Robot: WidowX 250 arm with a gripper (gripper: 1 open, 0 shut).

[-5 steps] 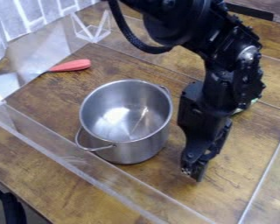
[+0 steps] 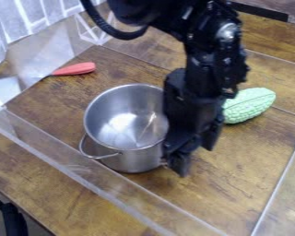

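A steel pot (image 2: pixel 119 124) with wire handles stands on the wooden table. My black gripper (image 2: pixel 183 152) is low at the pot's right side, its body overlapping the rim in the view; whether it touches the pot, and how its fingers stand, is unclear. A pale green vegetable-like object (image 2: pixel 249 103) lies behind the gripper to the right.
A red-handled utensil (image 2: pixel 71 69) lies at the back left beside crumpled clear plastic. Clear edging runs along the front left and right. The table (image 2: pixel 242 171) is bare at the front right.
The gripper has moved left and a little up toward the pot, uncovering more of the green object. The pot looks unmoved.
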